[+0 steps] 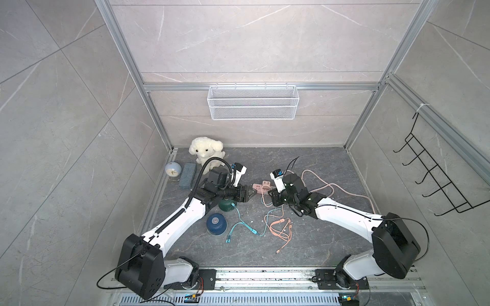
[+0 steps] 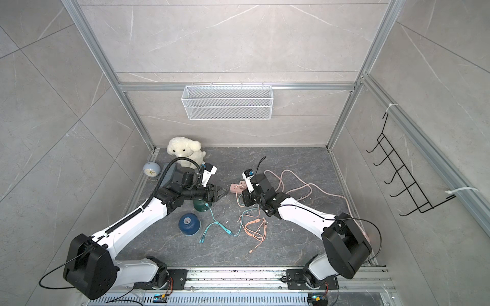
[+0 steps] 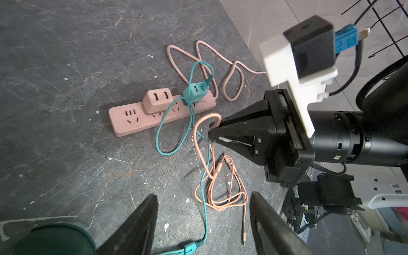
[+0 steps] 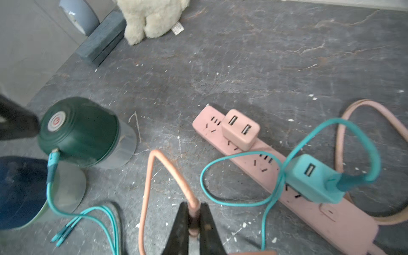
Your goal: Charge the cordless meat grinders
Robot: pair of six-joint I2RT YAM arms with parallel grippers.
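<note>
A pink power strip (image 3: 125, 121) lies mid-table, carrying a pink charger (image 3: 156, 101) with two free ports and a teal charger (image 3: 195, 90) with a cable plugged in. My right gripper is shut on a peach cable end (image 4: 191, 199), held above the front of the strip. My left gripper is open and empty, left of the right one. The green grinder (image 4: 85, 131) lies left of the strip, a teal plug (image 4: 53, 159) at its port. The blue grinder (image 1: 216, 223) sits nearer the front.
A plush dog (image 1: 205, 148), grey block (image 1: 187, 174) and small clock (image 1: 173, 169) stand at the back left. Coiled peach cables (image 3: 225, 199) lie at centre front. The back-right tabletop is mostly clear apart from the long pink cord.
</note>
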